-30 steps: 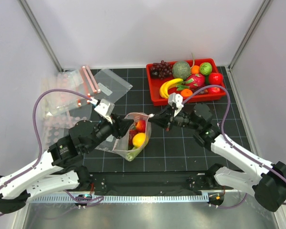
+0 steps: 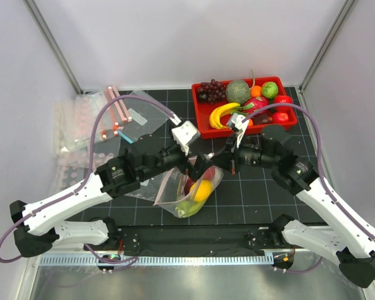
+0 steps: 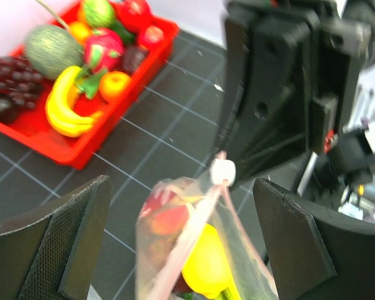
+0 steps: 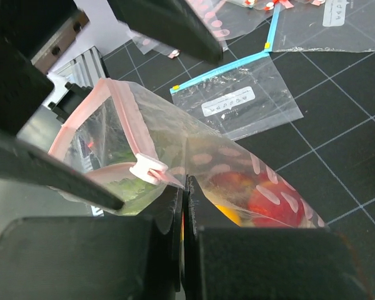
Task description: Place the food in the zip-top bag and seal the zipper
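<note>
A clear zip top bag (image 2: 181, 189) with a pink zipper stands tilted at the table's middle, its mouth apart. Inside it show a yellow fruit (image 2: 201, 190), red fruit (image 4: 276, 201) and something green at the bottom. My right gripper is shut on the bag's corner, right beside the white slider (image 4: 148, 169). The left gripper is open, its fingers (image 3: 62, 240) either side of the zipper strip and not touching the slider. From above, the two grippers nearly meet and the slider shows between them.
A red tray (image 2: 203, 119) of fruit and vegetables stands at the back right. Flat empty bags, among them a blue-zipped bag (image 4: 237, 100), lie on the left of the dark tiled table. Its right front is clear.
My right gripper has shifted right with the bag's corner, and the bag has swung right with it. The left gripper has moved right, up close to the right one.
</note>
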